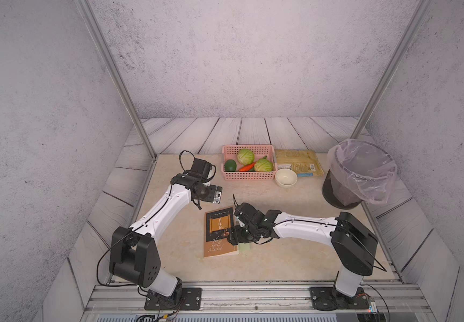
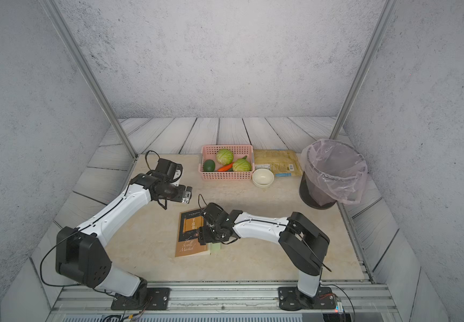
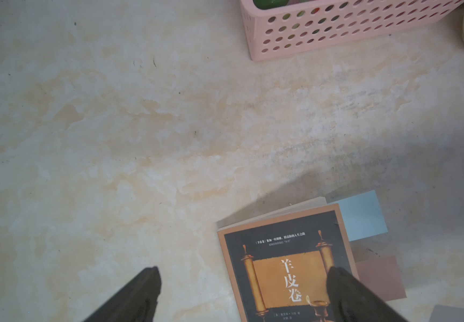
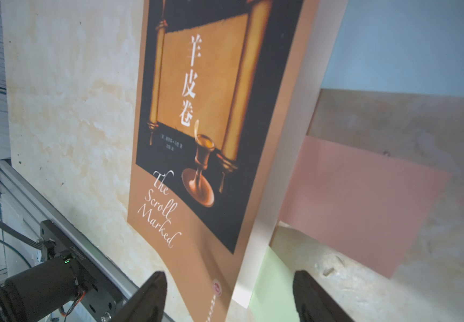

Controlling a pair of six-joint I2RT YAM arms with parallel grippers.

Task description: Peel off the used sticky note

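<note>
The book (image 1: 220, 249), dark with an orange border, lies on the table. From its right edge stick out a blue note (image 4: 414, 48), a pink note (image 4: 361, 201) and a pale green note (image 4: 272, 292). My right gripper is open over the book's lower right part; between its fingertips show the cover's lower corner, the page edge and some of the green note, all apparently uncaught. In the left wrist view, the blue and pink notes show beside the book's upper half. My left gripper (image 1: 217, 194) hangs open and empty above the book's far end.
A pink basket (image 1: 249, 176) of vegetables stands at the back, with a white bowl (image 1: 285, 177) and a brown packet (image 1: 298, 159) to its right. A bagged bin (image 1: 361, 166) is at the far right. The left table area is clear.
</note>
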